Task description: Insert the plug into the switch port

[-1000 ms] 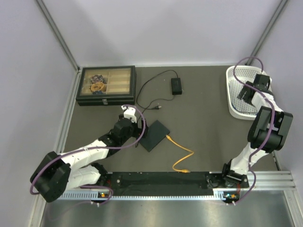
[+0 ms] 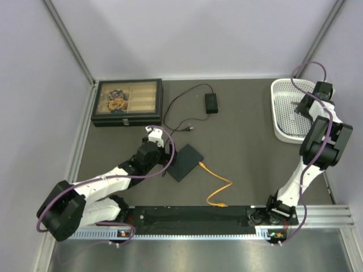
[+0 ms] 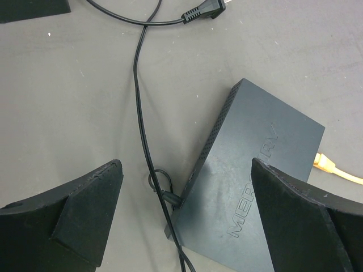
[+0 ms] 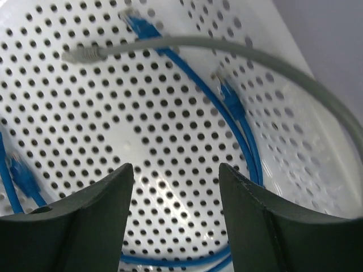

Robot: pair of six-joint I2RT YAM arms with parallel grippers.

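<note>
A dark Mercury switch (image 2: 186, 160) (image 3: 269, 141) lies on the table with a black cable at its left side and a yellow cable (image 2: 215, 187) at its right. My left gripper (image 2: 168, 154) hovers open over it, nothing between its fingers. My right gripper (image 2: 307, 108) is inside the white basket (image 2: 278, 123), fingers apart with nothing between them. Below it, blue cables (image 4: 210, 93) with plugs and a grey cable (image 4: 258, 55) lie on the perforated floor.
A black power adapter (image 2: 211, 103) with cords lies at the back middle. A lidded compartment box (image 2: 127, 102) stands back left. The table's middle right is clear.
My right arm has shifted to the right within the basket, toward its right wall. The left arm and the things on the table have not moved.
</note>
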